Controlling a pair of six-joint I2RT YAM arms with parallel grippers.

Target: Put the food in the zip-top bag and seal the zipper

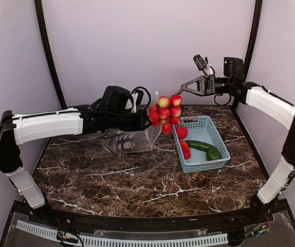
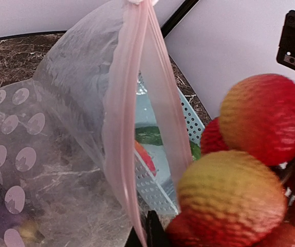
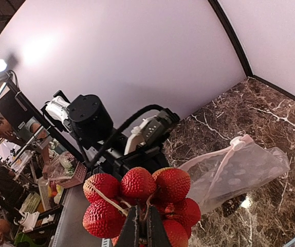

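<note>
A clear zip top bag (image 1: pixel 132 143) with pale spots lies left of the basket, its mouth raised and gaping. In the left wrist view, the bag's pink zipper edge (image 2: pixel 121 128) runs down to my left gripper, which is shut on it. My right gripper is shut on the stem of a red and yellow fruit bunch (image 1: pixel 164 113). This bunch hangs in the air at the bag's right side, close to the left gripper, covering part of the mouth. In the right wrist view, a white slider (image 3: pixel 237 143) sits on the bag's zipper.
The blue basket (image 1: pixel 223 141) to the right holds a round red item (image 1: pixel 182 132), a long red one (image 1: pixel 185 150) and a green cucumber (image 1: pixel 201 146). Clear marble tabletop (image 1: pixel 127 188) stretches across the front. Walls enclose the back and sides.
</note>
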